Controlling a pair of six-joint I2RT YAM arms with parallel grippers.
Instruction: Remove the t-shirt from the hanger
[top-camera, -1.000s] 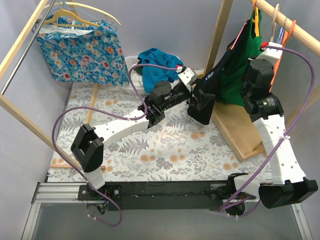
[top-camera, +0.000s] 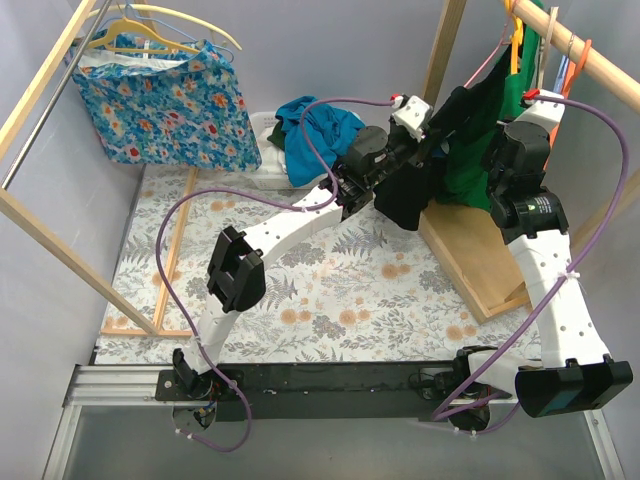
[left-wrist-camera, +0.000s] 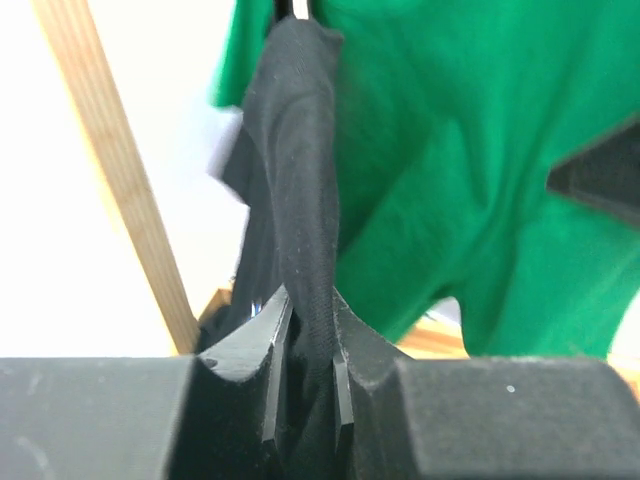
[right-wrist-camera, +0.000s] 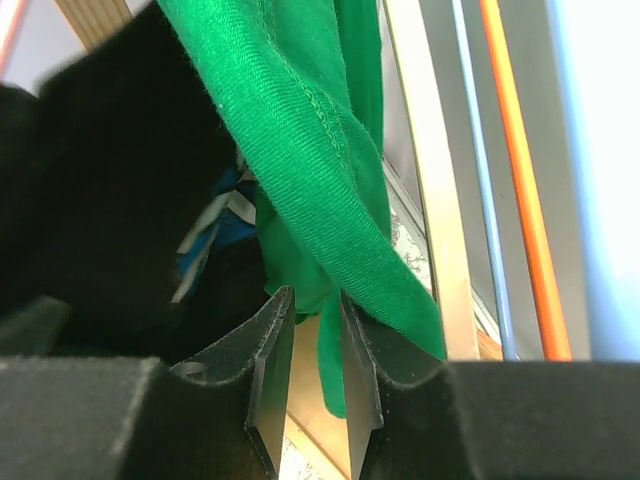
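Note:
A black garment (left-wrist-camera: 300, 150) hangs as a narrow fold in the left wrist view, its lower part between the finger pads of my left gripper, which is shut on it. In the top view my left gripper (top-camera: 432, 135) is at the garment's left side. A green t shirt (top-camera: 480, 135) hangs beside the black garment, under a yellow hanger (top-camera: 516, 45). My right gripper is at the green t shirt; its fingertips are close together and green cloth (right-wrist-camera: 332, 375) shows between them. A large green fold passes behind its right finger.
A wooden rail (top-camera: 590, 65) with orange and blue hangers runs above my right gripper. Below is a wooden frame base (top-camera: 465, 265). At the back stands a white basket (top-camera: 262, 180) with teal cloth (top-camera: 325, 140). Floral cloth (top-camera: 165, 110) hangs at left.
My left gripper has moved right and slightly up, into the black garment, which is now bunched and shifted. The green t shirt has spread slightly. The right arm has barely moved.

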